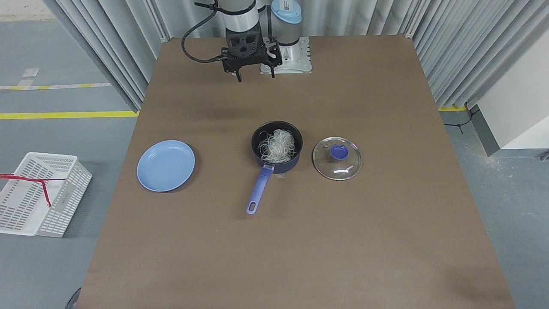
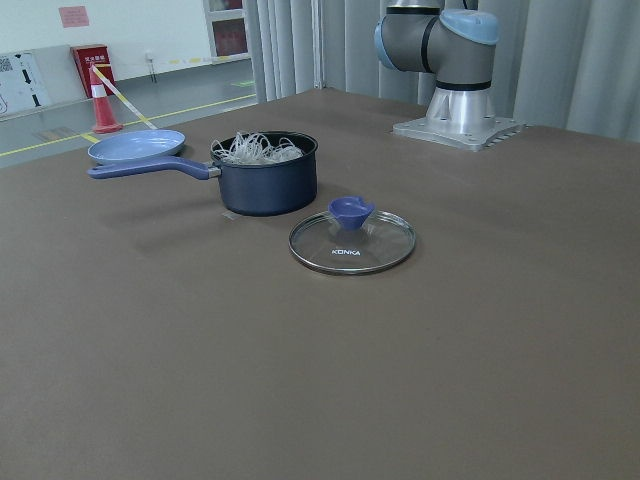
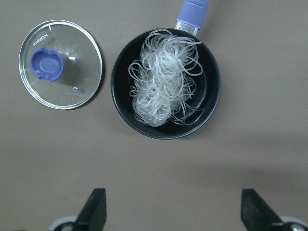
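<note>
A dark pot [image 1: 294, 160] with a blue handle [image 1: 258, 188] holds a tangle of white noodles [image 1: 277, 146]. Its glass lid with a blue knob [image 1: 337, 159] lies flat beside it on the right in the front view. A blue plate [image 1: 165, 165] lies to the left. My gripper [image 1: 256, 77] hangs over the back of the table, above and behind the pot; in the wrist view its two fingers stand wide apart at the bottom, open, with nothing between them.
The brown table [image 1: 309, 242] is clear in front and around the items. The arm's base stands at the back edge. A white basket [image 1: 67, 206] sits on the floor at the left, off the table.
</note>
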